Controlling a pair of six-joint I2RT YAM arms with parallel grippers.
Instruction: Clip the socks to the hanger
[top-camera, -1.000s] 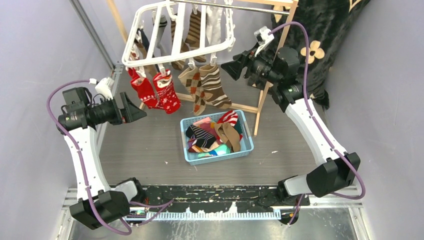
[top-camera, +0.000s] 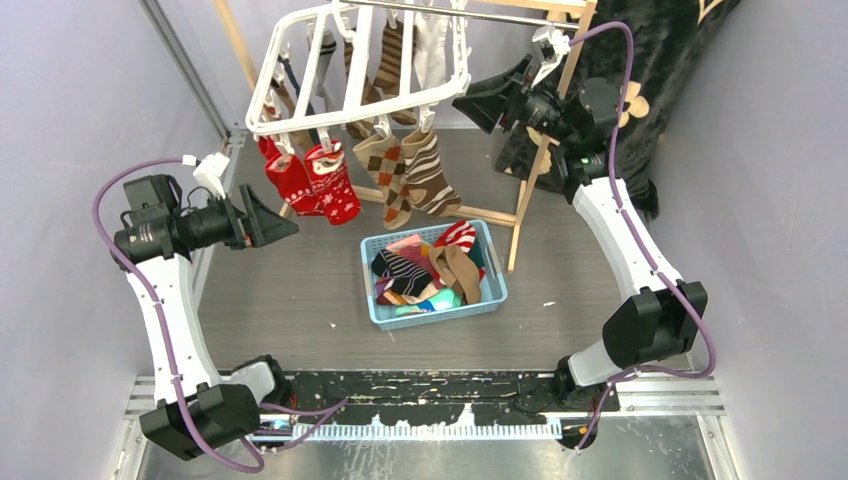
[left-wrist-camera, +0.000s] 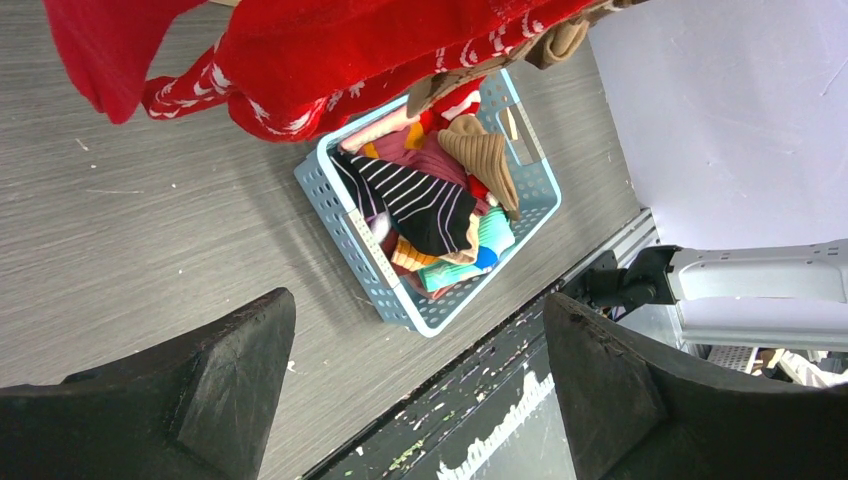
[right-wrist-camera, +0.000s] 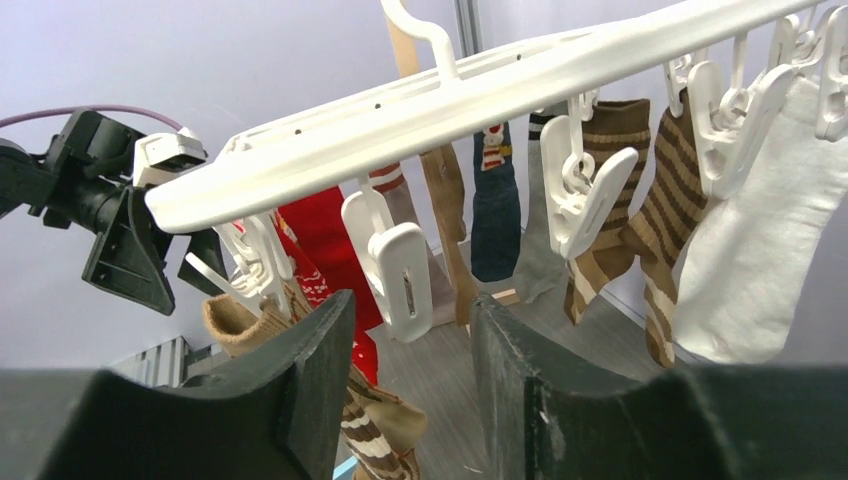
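Observation:
A white hanger (top-camera: 404, 100) with clips hangs at the top; two red patterned socks (top-camera: 331, 185), an argyle sock (top-camera: 384, 175) and a brown striped sock (top-camera: 430, 180) dangle from its front side. More socks hang behind. Left of the red socks, my left gripper (top-camera: 272, 222) is open and empty. My right gripper (top-camera: 478, 108) is at the hanger's right side, its fingers partly open. Between its fingers, the right wrist view shows an empty white clip (right-wrist-camera: 405, 280) further off, with nothing held. Another empty-looking clip (right-wrist-camera: 587, 205) hangs to its right.
On the floor below, a blue basket (top-camera: 375, 318) holds several loose socks, among them a black striped sock (left-wrist-camera: 415, 200). Wooden stand legs (top-camera: 520, 215) rise at the right, near a dark flowered blanket (top-camera: 690, 60). Floor around the basket is clear.
My right gripper has moved up and slightly right, closer to the hanger's side. The hanging socks swing a little. My left arm has barely moved.

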